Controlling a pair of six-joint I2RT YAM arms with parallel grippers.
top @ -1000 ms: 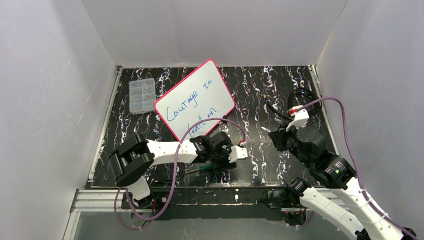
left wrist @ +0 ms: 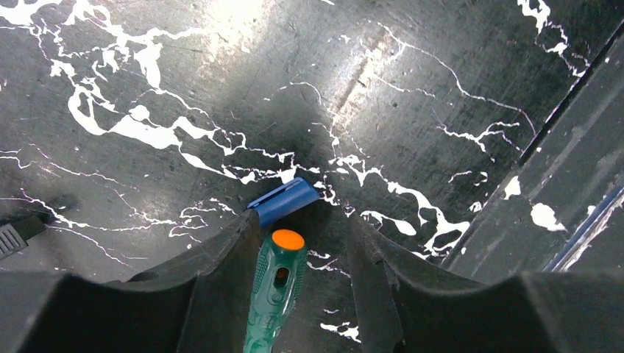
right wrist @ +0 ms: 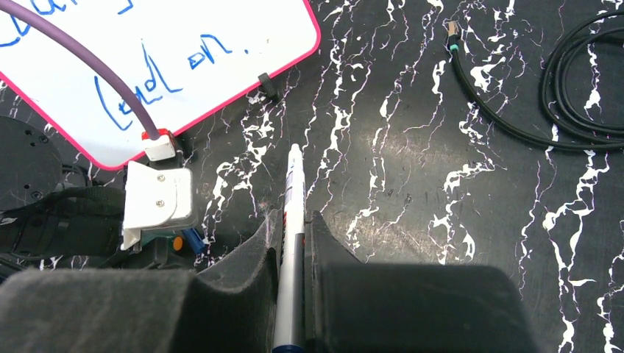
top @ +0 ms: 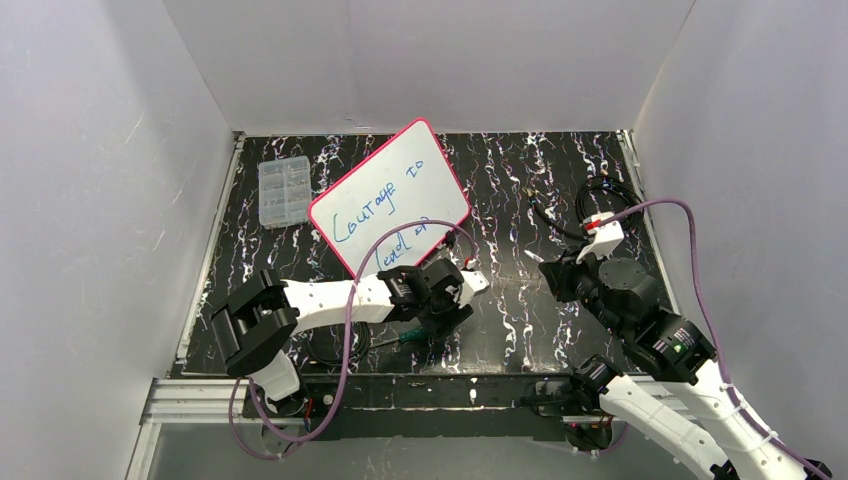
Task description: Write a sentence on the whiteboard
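The whiteboard (top: 440, 185) lies tilted on the table, red-edged, with blue handwriting reading "Courage to" and a second line, "lead on." in the right wrist view. My right gripper is shut on a white marker (right wrist: 294, 180), its pale, uncapped tip pointing away from the fingers, over bare table right of the board. Low over the table in front of the board, my left gripper is open. A blue marker cap (left wrist: 285, 201) lies on the table by its left fingertip; whether they touch I cannot tell.
A green screwdriver handle (left wrist: 276, 298) with an orange end lies between and below the left fingers. Black cable (top: 608, 190) is coiled at the right. A clear compartment box (top: 285, 192) stands left of the board. Open table lies between the arms.
The left arm has shifted slightly, its wrist now a little farther left and nearer the board than about a second ago. The right arm and its marker look almost still.
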